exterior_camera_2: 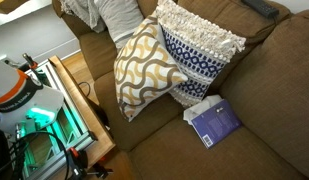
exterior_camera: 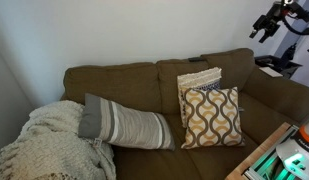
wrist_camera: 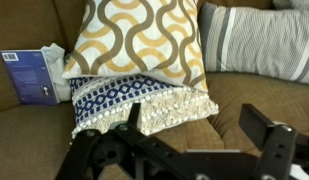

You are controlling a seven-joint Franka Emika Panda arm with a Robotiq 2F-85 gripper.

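Observation:
High at the upper right of exterior view 1, my gripper (exterior_camera: 260, 36) hangs in the air well above the brown couch. The wrist view shows the gripper open, its dark fingers wide apart and nothing between them. Below it lie a cushion with grey and yellow waves (wrist_camera: 139, 38) and a fringed blue-and-white cushion (wrist_camera: 119, 100). A grey striped pillow (wrist_camera: 259, 42) is at the upper right there. Beside the fringed cushion, a blue-purple book (wrist_camera: 32, 78) lies on the seat; in exterior view 2 the book (exterior_camera_2: 216, 125) has something pale against its far edge.
A knitted cream blanket (exterior_camera: 56, 145) covers the couch's left end. On top of the backrest rests a dark remote-like object (exterior_camera_2: 260, 8). A wooden table edge (exterior_camera_2: 82, 110) runs beside the robot base. The seat in front of the book is bare.

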